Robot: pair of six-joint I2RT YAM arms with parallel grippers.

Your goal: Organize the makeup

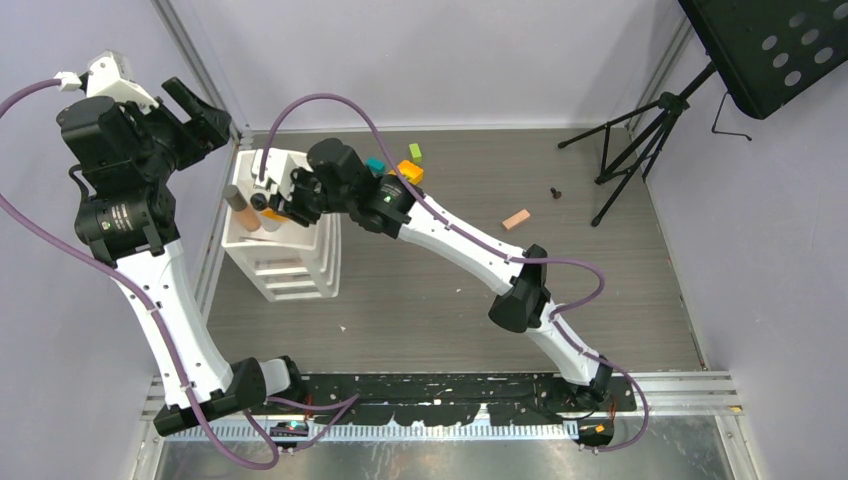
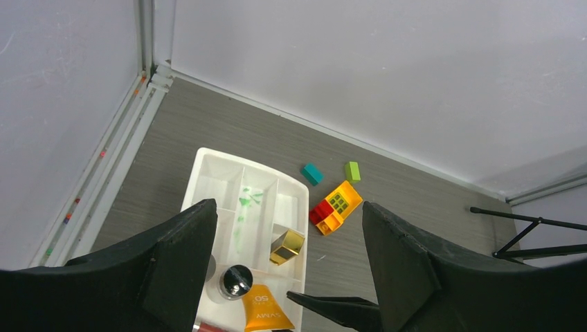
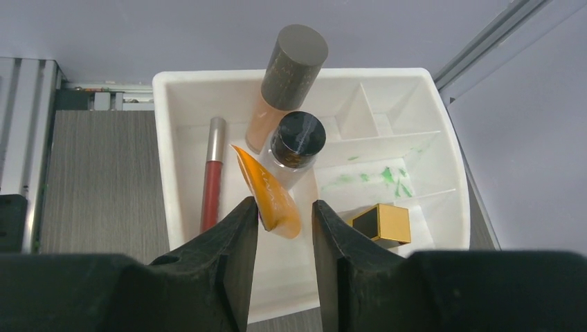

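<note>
The white organizer (image 3: 164,159) has one open compartment holding a red tube with a silver cap (image 3: 213,166), a tan bottle with a grey cap (image 3: 294,66), a clear bottle with a black cap (image 3: 297,142) and an orange tube (image 3: 277,207). A gold box (image 3: 393,225) sits in a smaller compartment. My right gripper is open over the organizer; its fingers stand apart, the orange tube showing in the gap, leaning and apparently loose. High at the left, my left gripper (image 1: 207,118) is open and empty, its fingers (image 2: 169,263) wide apart.
To the right of the organizer lie a teal block (image 2: 312,173), a green block (image 2: 352,171) and a yellow-and-red toy piece (image 2: 345,199). On the floor to the right is a tan block (image 1: 516,219). A black tripod stand (image 1: 672,104) stands back right. The floor's middle is clear.
</note>
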